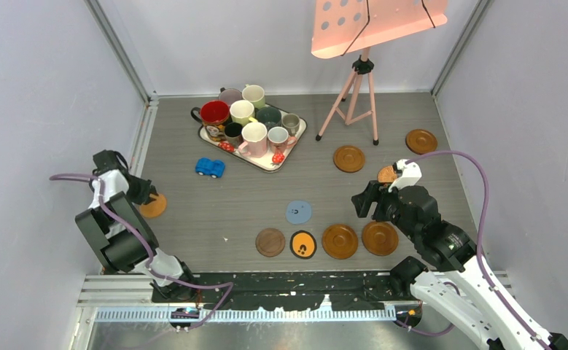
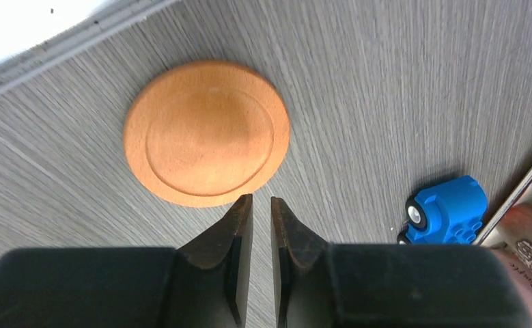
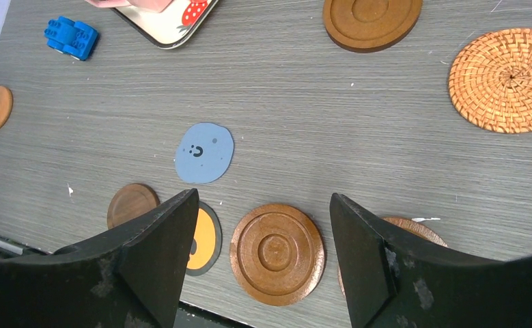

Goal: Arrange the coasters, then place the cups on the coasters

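Note:
Several cups, among them a pink cup (image 1: 254, 139), a red mug (image 1: 214, 114) and a pale yellow cup (image 1: 242, 111), stand crowded on a tray (image 1: 269, 170). A round tan coaster (image 2: 207, 133) lies flat near the left wall, bare on top. My left gripper hangs over its near edge in the left wrist view. Its fingers are drawn close together, leaving a narrow gap with bare table showing through and nothing visible between. On the right side, my right gripper is wide open and empty above the table, with a brown coaster (image 3: 276, 254) below.
A blue toy car (image 1: 210, 167) sits left of the tray. More coasters lie about: a blue one (image 1: 298, 212), a yellow-and-black one (image 1: 303, 245), a woven one (image 3: 505, 80) and several brown ones. A pink stand (image 1: 361, 95) rises at the back. Table between tray and front coasters is clear.

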